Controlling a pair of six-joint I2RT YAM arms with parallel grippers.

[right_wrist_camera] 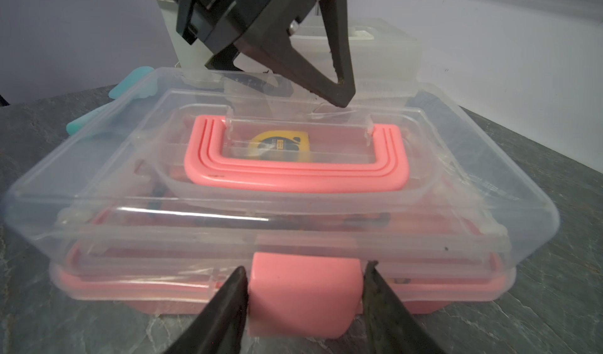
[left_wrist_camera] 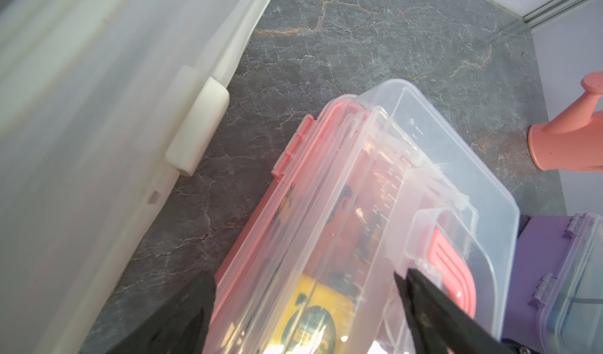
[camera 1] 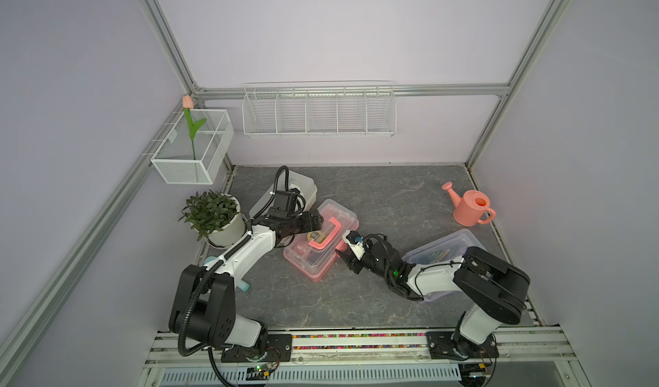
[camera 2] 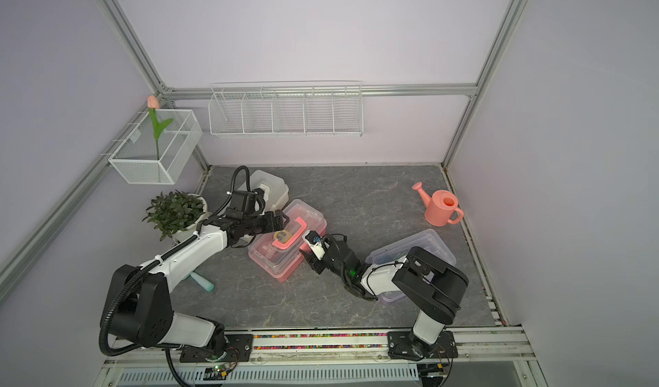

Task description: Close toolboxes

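A pink toolbox with clear lid [camera 1: 302, 253] and pink handle [right_wrist_camera: 295, 181] sits mid-left on the table, lid down, tools inside. My left gripper is open just above the lid. My right gripper is at the toolbox's front, its fingers either side of the pink latch [right_wrist_camera: 304, 291]; whether they grip it is unclear. A clear-lidded purple toolbox [camera 2: 432, 246] lies at the right, partly behind the right arm.
A white translucent box [camera 2: 267, 184] stands behind the left gripper. A potted plant [camera 1: 209, 215] and a teal object [camera 2: 202, 282] are at the left, a pink watering can [camera 1: 470, 208] at back right. The back middle is clear.
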